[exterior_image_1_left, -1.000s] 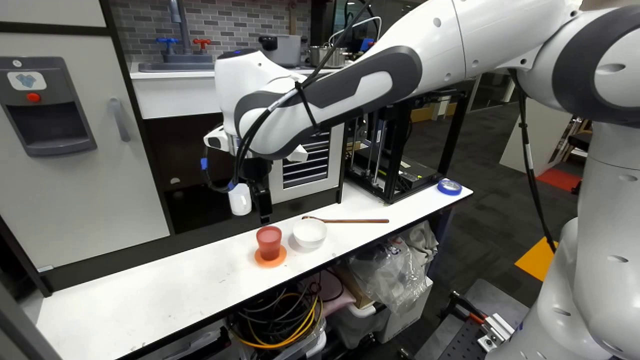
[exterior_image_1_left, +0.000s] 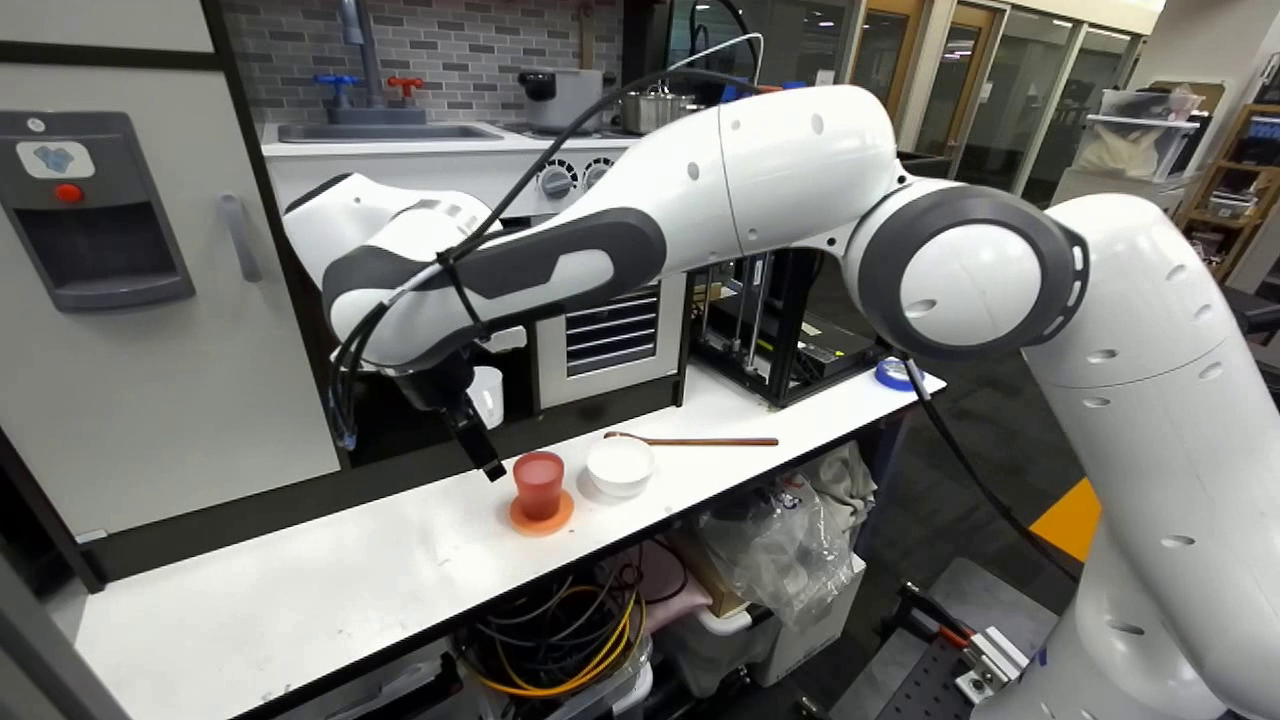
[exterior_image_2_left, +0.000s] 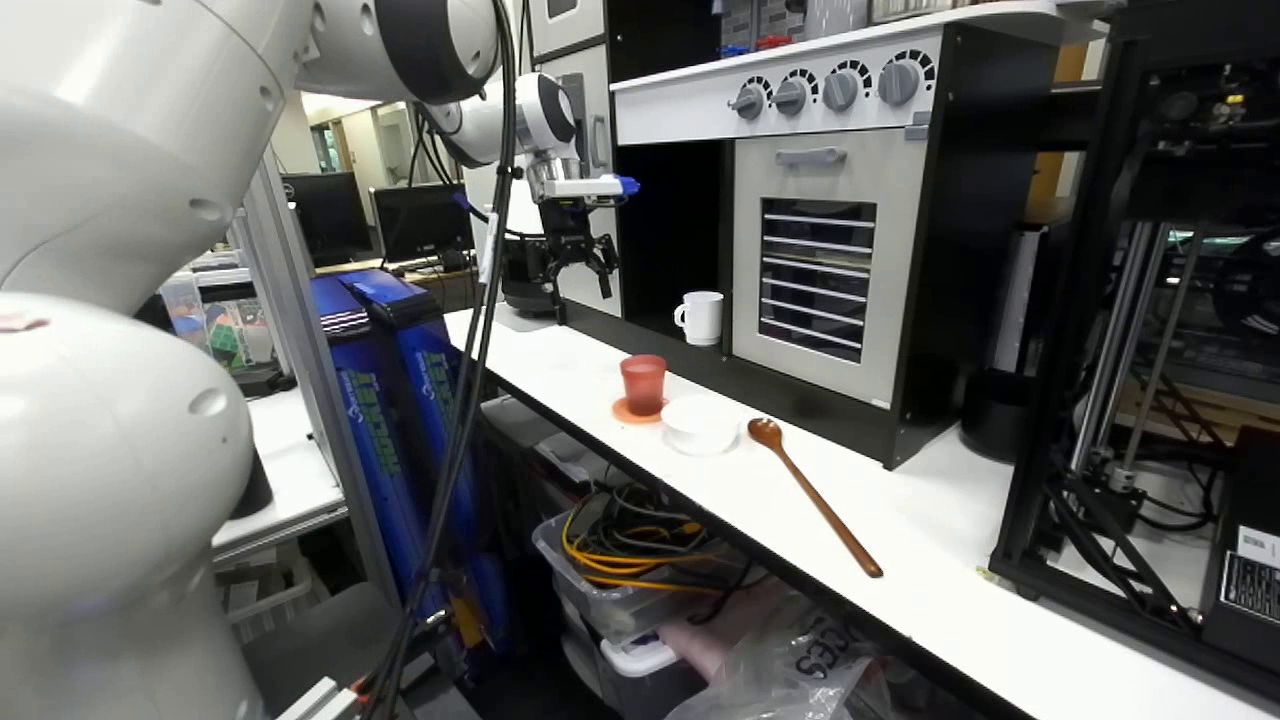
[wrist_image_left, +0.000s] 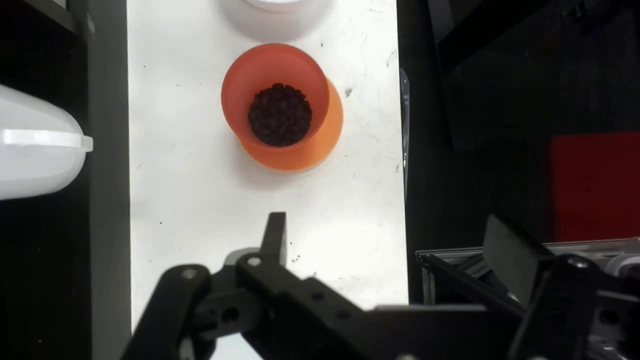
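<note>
A red cup (exterior_image_1_left: 539, 479) stands upright on an orange coaster (exterior_image_1_left: 542, 520) on the white counter. From above, the wrist view shows dark bean-like pieces (wrist_image_left: 280, 115) inside it. Beside the cup sits a white bowl (exterior_image_1_left: 619, 467), only its edge visible in the wrist view. My gripper is open, its fingers wide apart and nothing between them. In the second exterior view the gripper (exterior_image_2_left: 588, 274) hangs higher than the cup and off to its left, clear of it.
A brown wooden spoon (exterior_image_2_left: 816, 498) lies on the counter past the bowl. The white mug (exterior_image_2_left: 699, 318) stands in the dark recess behind, left of the toy oven (exterior_image_2_left: 819, 282). A black-framed machine (exterior_image_1_left: 786, 324) occupies the far end. The counter left of the cup (exterior_image_1_left: 300, 588) is bare.
In the first exterior view my arm has swung left and my gripper has shifted left and lower, its wrist now tilted. Cup, coaster, bowl and spoon have stayed put.
</note>
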